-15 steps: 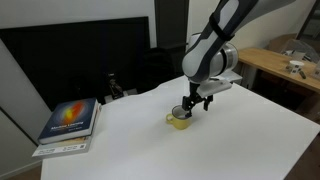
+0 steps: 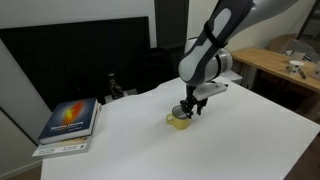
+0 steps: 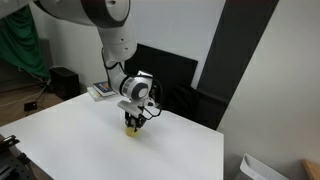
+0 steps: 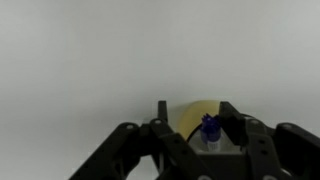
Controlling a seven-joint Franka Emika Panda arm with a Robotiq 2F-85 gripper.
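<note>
A yellow mug [image 2: 179, 121] stands on the white table, its handle toward the left in exterior view 1. Directly over and beside the mug's rim is my gripper [image 2: 193, 107], pointing down. In the wrist view the gripper is part open, its two fingers apart around part of the mug [image 4: 190, 121]. A small blue-purple object [image 4: 210, 127] shows at the mug between the fingers; what it is cannot be made out. Exterior view 2 has the mug [image 3: 131, 131] just under the gripper. Whether the fingers touch anything is unclear.
Stacked books [image 2: 68, 122] lie at the left of the table in exterior view 1. A dark monitor [image 2: 62, 72] stands behind. Bare white tabletop [image 2: 150, 155] surrounds the mug on its near side. A wooden desk [image 2: 270, 61] is at the far right.
The gripper's fingers have shifted slightly and show closer together beside the mug in exterior view 1. The mug has not visibly moved.
</note>
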